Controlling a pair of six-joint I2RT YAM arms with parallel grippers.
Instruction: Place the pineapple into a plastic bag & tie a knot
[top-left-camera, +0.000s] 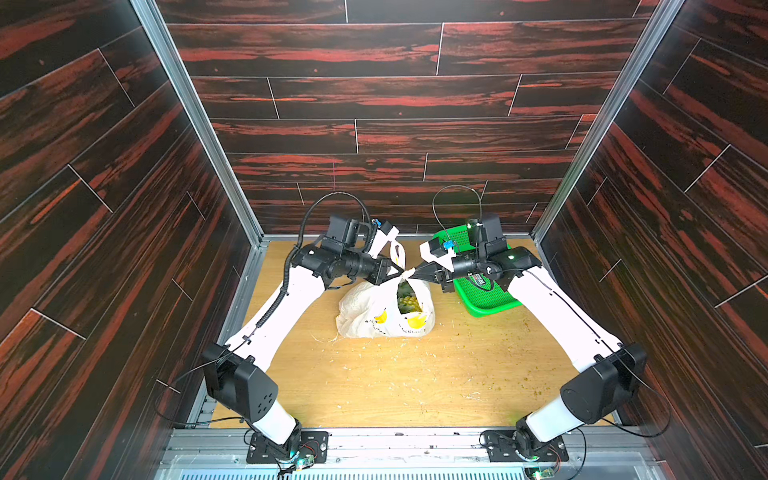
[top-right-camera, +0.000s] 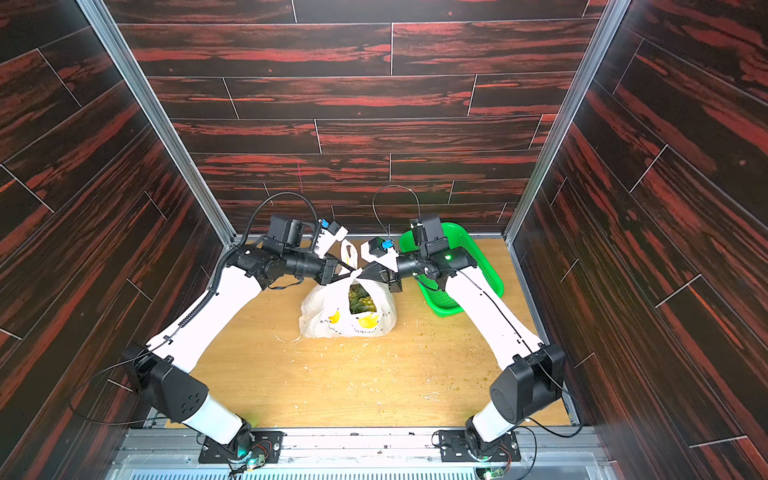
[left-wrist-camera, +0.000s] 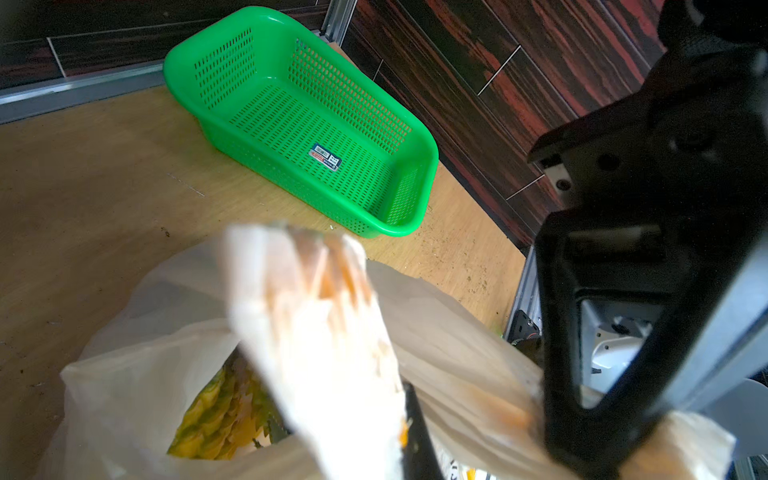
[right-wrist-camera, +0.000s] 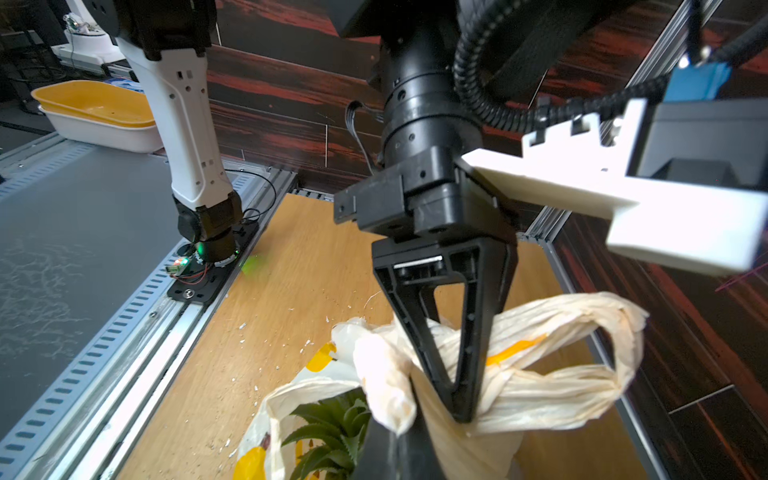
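The white plastic bag (top-left-camera: 368, 312) stands on the table with the pineapple (top-left-camera: 408, 300) inside, its leaves (right-wrist-camera: 328, 432) and yellow skin (left-wrist-camera: 209, 412) showing through the opening. Both grippers meet at the gathered top of the bag. My left gripper (top-left-camera: 395, 272) is shut at a twisted handle, with a handle loop beside it; my right gripper (top-left-camera: 415, 272) is shut on or against the bag's top from the right. How much plastic lies between either pair of fingertips is hidden by folds.
An empty green basket (left-wrist-camera: 240, 112) stands at the back right, behind my right arm. The front and left of the wooden table (top-left-camera: 376, 384) are clear apart from small scraps. Dark walls enclose the table at the back and sides.
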